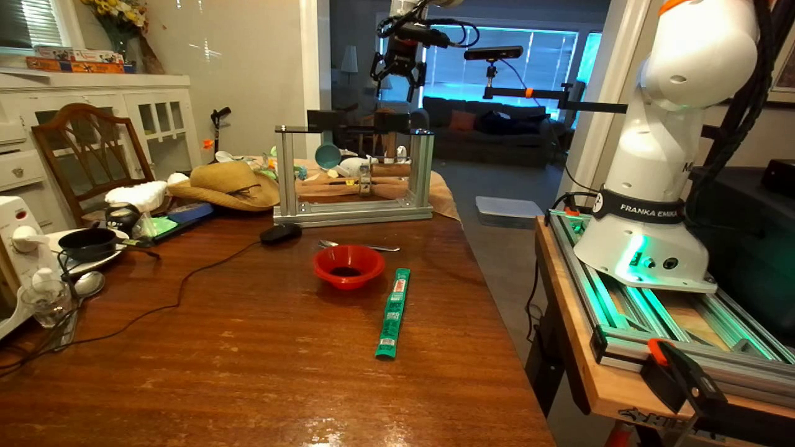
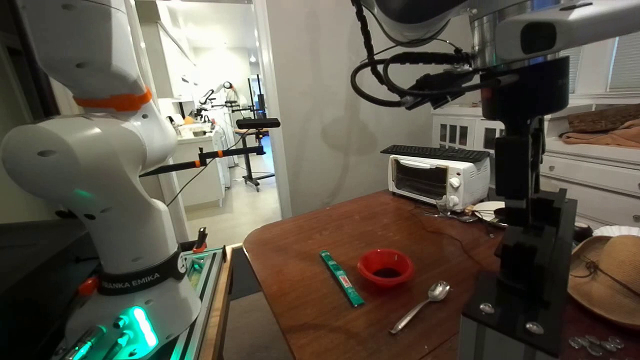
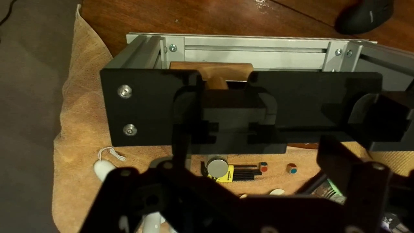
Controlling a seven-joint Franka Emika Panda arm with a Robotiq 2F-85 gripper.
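My gripper (image 1: 399, 88) is open and empty, raised above the metal-framed rack (image 1: 354, 216). From the wrist view, its dark fingers (image 3: 180, 149) spread apart over the rack's black top plates (image 3: 149, 108). A wooden mallet head (image 3: 233, 70) shows below the gap between those plates, its shaft partly hidden by them. In exterior view 1 a teal cup (image 1: 328, 156) hangs at the rack's left part. On the table stand a red bowl (image 1: 348, 268) with a dark inside and, beside it, a green packet (image 1: 392, 313). Behind the bowl lies a spoon (image 2: 438, 291).
A black mouse (image 1: 281, 234) with its cable, a straw hat (image 1: 223, 186) and a dark pan (image 1: 88, 243) sit to the left. A white toaster oven (image 2: 441, 177) is at the table's far end in exterior view 2. The front tabletop is clear.
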